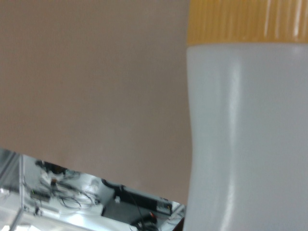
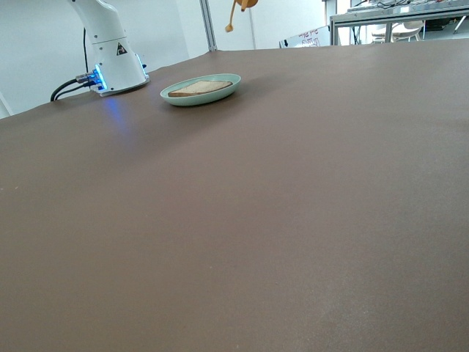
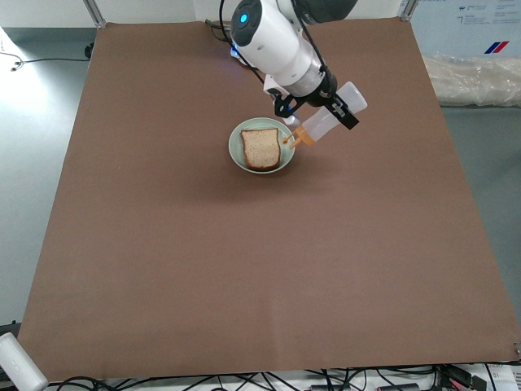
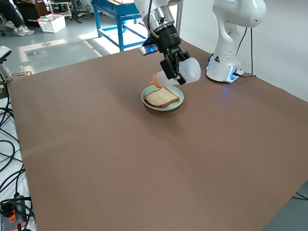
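A slice of bread (image 3: 260,149) lies on a pale green plate (image 3: 244,167) on the brown table, also seen in the right camera view (image 4: 161,98). Above the plate's right side my gripper (image 3: 330,114) is shut on a translucent squeeze bottle (image 4: 189,70), tilted on its side, its orange cap (image 4: 157,80) toward the bread. In the top camera view only the orange nozzle (image 2: 243,4) shows, hanging above the plate. The bottle fills the right half of the wrist view.
The arm's white base (image 4: 224,67) stands at the table's back. Cables (image 3: 98,383) run along the near edge. Most of the brown table (image 3: 269,269) is bare.
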